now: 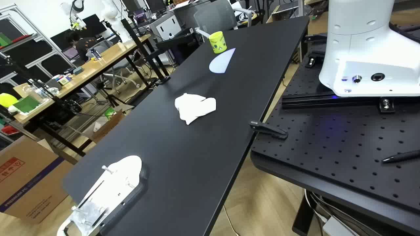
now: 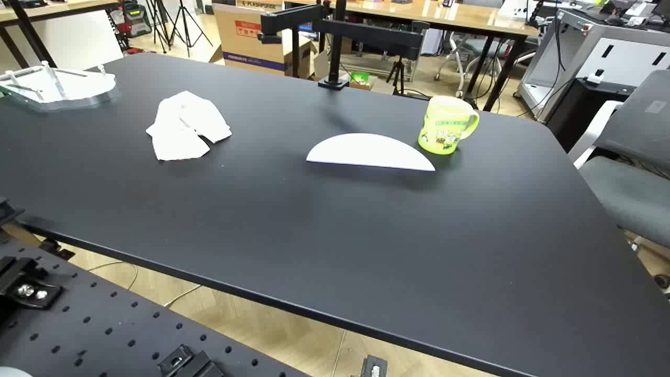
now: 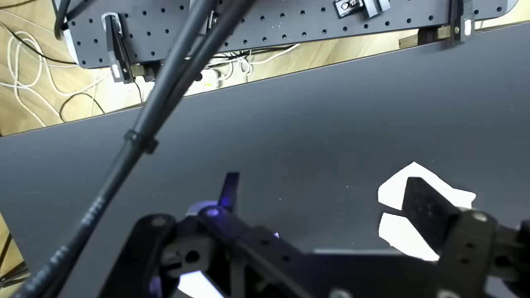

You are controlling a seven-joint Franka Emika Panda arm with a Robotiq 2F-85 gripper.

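On the black table lies a crumpled white cloth or tissue [image 1: 193, 107], also in exterior view 2 [image 2: 183, 129]. A white half-round sheet [image 2: 367, 152] rests beside a yellow-green mug [image 2: 443, 125], which stands upright with its handle outward. In the wrist view my gripper is open, its fingers [image 3: 428, 211] far apart over the table with nothing held between them. One finger partly covers the white cloth [image 3: 400, 188]. Part of a white shape shows under the other side of the gripper. Neither exterior view shows the gripper.
A white fixture with pegs [image 1: 112, 188] occupies the table's near left end in exterior view 1. The perforated base board [image 1: 338, 145] runs along one side, separated from the table by a gap. Bare black tabletop [image 2: 408, 251] spreads in front of the mug.
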